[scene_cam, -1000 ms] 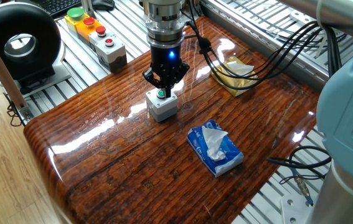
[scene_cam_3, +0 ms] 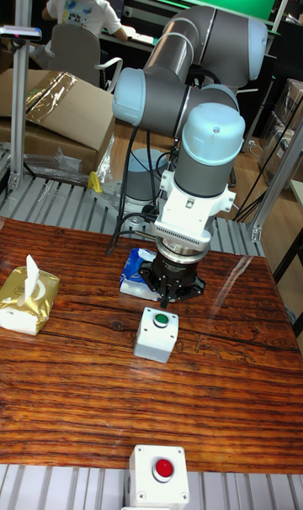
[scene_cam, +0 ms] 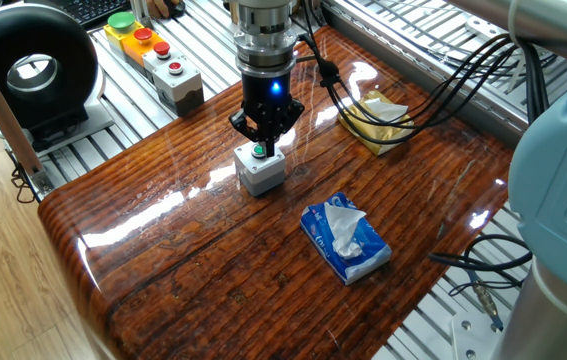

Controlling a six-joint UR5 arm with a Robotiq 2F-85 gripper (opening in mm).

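A small grey-white box with a green button (scene_cam: 259,151) on top stands on the glossy brown wooden table. My gripper (scene_cam: 269,152) points straight down over it, its fingers brought together and nothing visible between them. Seen from exterior view 1, the fingertips overlap the box's top beside the button. In exterior view 3 the gripper (scene_cam_3: 165,300) appears just behind the green button (scene_cam_3: 161,320) of the white box (scene_cam_3: 156,343). Whether the tips touch the box or hang slightly above it, I cannot tell.
A blue tissue pack (scene_cam: 345,238) and a gold tissue pack (scene_cam: 375,122) lie on the table. Off its edge stand red-button boxes (scene_cam: 175,80), with a green one (scene_cam: 121,22) behind. Black cables (scene_cam: 433,110) loop past the gold pack. The table's left part is clear.
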